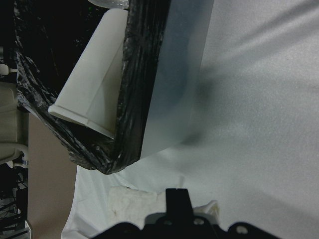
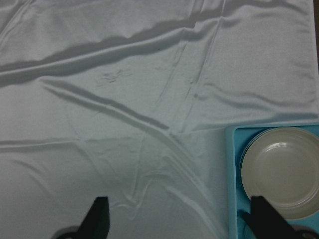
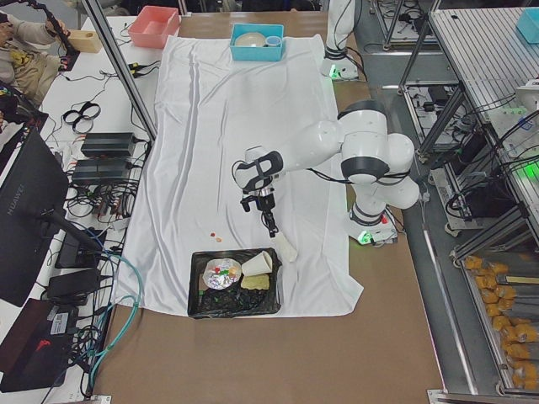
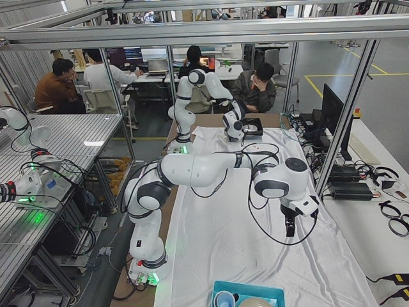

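A black-bagged bin (image 3: pixel 202 299) on the white cloth holds a white cup (image 3: pixel 258 265), a plate (image 3: pixel 221 273) with coloured bits and a yellowish sponge (image 3: pixel 254 284). A white rag (image 3: pixel 285 247) hangs from my left gripper beside it. My left gripper (image 3: pixel 270 227) is at the rag's upper end; it grips it. In the left wrist view the rag (image 1: pixel 132 204) shows behind the fingertip. My right gripper is open over bare cloth, beside the blue tray (image 2: pixel 232 179).
Several small orange bits (image 3: pixel 216 236) lie on the cloth above the bin. The blue tray holds plates (image 2: pixel 279 169) and a cup (image 4: pixel 225 299). A monitor, cables and devices line the side table. The cloth between the two containers is mostly clear.
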